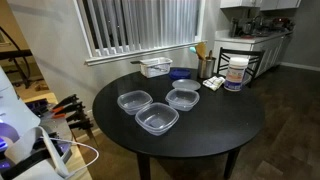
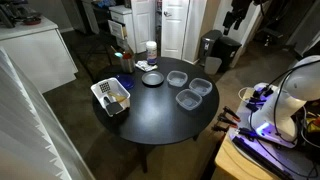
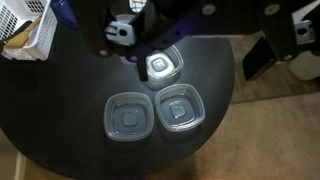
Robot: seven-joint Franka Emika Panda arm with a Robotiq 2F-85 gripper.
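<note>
Three clear plastic containers sit apart from the arm on the black oval table (image 1: 215, 125): one at the left (image 1: 134, 101), one at the front (image 1: 157, 119) and one farther back (image 1: 183, 100). A round grey plate lies behind them. My gripper (image 1: 76, 113) is open, with nothing between its fingers. From above, the wrist view shows the containers, including one at the left (image 3: 129, 116) and one at the right (image 3: 180, 107); dark gripper parts partly cover the third (image 3: 164, 66).
At the table's back are a white basket (image 2: 111, 95) with things inside, a blue bowl (image 1: 180, 73), a utensil holder (image 1: 206, 68), a white cloth (image 1: 213, 83) and a tall white tub (image 1: 236, 73). The table's near right side is clear.
</note>
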